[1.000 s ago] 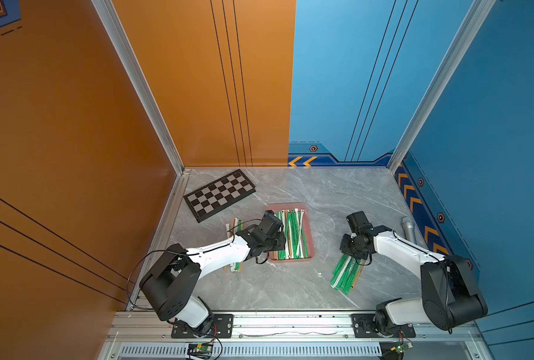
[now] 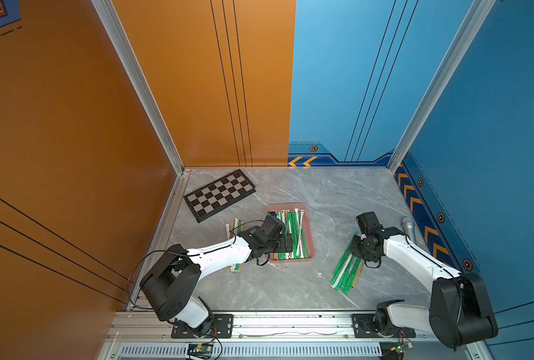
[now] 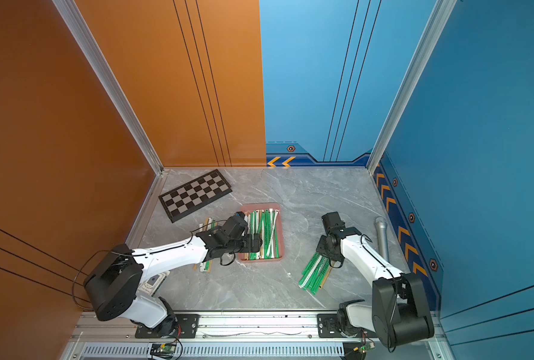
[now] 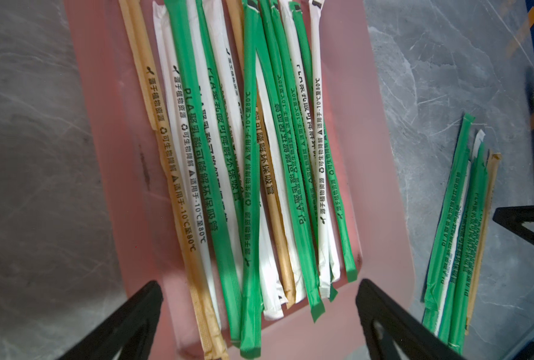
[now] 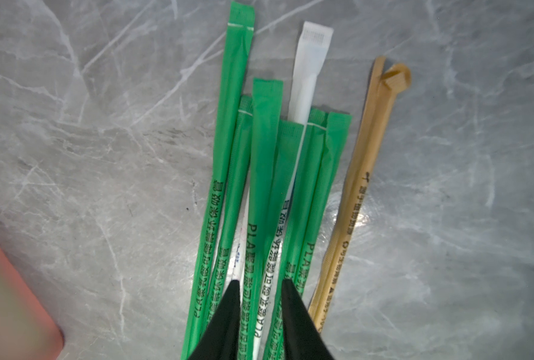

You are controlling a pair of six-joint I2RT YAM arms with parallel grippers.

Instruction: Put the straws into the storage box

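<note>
The pink storage box [image 2: 309, 238] stands mid-table with several green, white and brown wrapped straws [image 4: 252, 180] lying lengthwise in it. Over its near left part hovers my left gripper, open, its fingers [image 4: 126, 321] wide apart and no straw held between them. On the right lies a pile of green, white and brown straws [image 5: 267, 180] on the table. My right gripper is above this pile, its fingers [image 5: 225, 321] apart by a narrow gap, with straws showing beneath. Whether they touch any straw is unclear. More straws [image 2: 235, 267] lie left of the box, partly hidden under the left arm.
A checkered board [image 2: 220, 195] lies at the back left. Near the right wall is a grey microphone-like object [image 2: 408, 228]. Bare tabletop [image 2: 332, 198] extends behind and between the box and the right pile.
My right gripper has shifted right over the pile. The left gripper's fingers have spread while its arm has hardly moved. The straws look unmoved.
</note>
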